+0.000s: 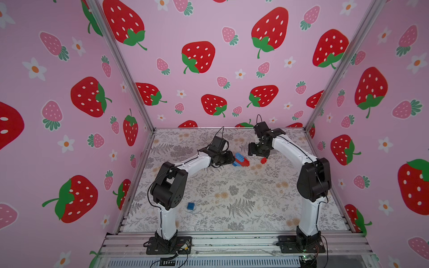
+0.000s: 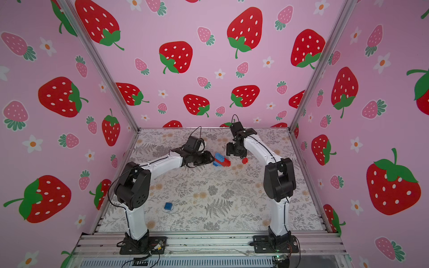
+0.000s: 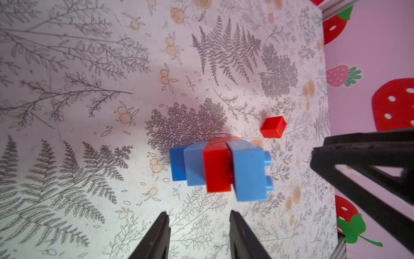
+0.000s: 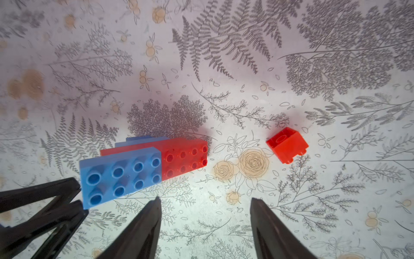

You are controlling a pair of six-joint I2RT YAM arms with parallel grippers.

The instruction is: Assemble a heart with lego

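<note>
A stack of blue and red bricks (image 3: 217,168) is raised above the table, tilted, its studs facing the right wrist camera. My left gripper is shut on the stack's near end. In the right wrist view, a blue brick (image 4: 121,177) with studs lies over a longer red brick (image 4: 183,156); more blue shows behind. A small loose red brick (image 4: 288,145) sits apart to the right, tipped, its hollow underside partly visible. With nothing between its fingers, my right gripper is open above the table.
A small blue brick (image 1: 190,206) lies near the front left of the table. The front middle of the patterned tabletop (image 1: 241,192) is clear. Both grippers are close together around the stack.
</note>
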